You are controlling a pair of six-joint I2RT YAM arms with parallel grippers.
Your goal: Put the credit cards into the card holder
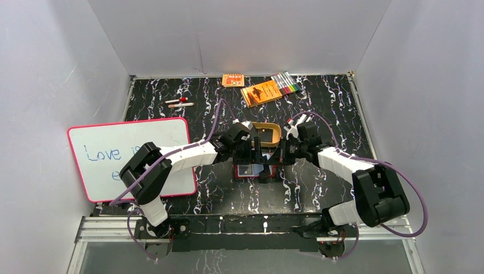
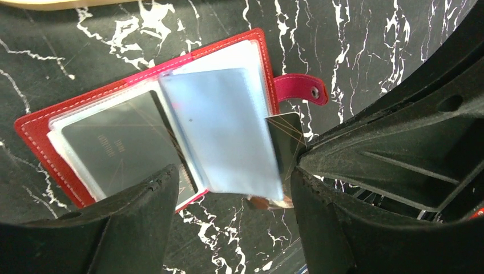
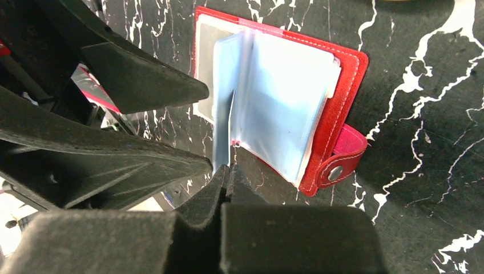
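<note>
The red card holder point(image 2: 74, 105) lies open on the table, with clear sleeve pages; a dark card point(image 2: 122, 145) shows in its left-hand side. One bluish clear sleeve point(image 2: 222, 131) stands raised from the pages. Around this sleeve, my left gripper is open, one finger on either side in the left wrist view. From the right, my right gripper point(image 1: 278, 156) is shut on a dark credit card point(image 2: 285, 140), whose edge lies against the raised sleeve. Seen edge-on in the right wrist view, the card is only a thin line; whether it is inside the sleeve I cannot tell.
Behind the holder sits a yellow tray point(image 1: 278, 136) with dark contents. A whiteboard point(image 1: 114, 154) lies at the left. Markers point(image 1: 181, 105), an orange notebook point(image 1: 233, 80) and a pen box point(image 1: 259, 93) are farther back. Front table space is clear.
</note>
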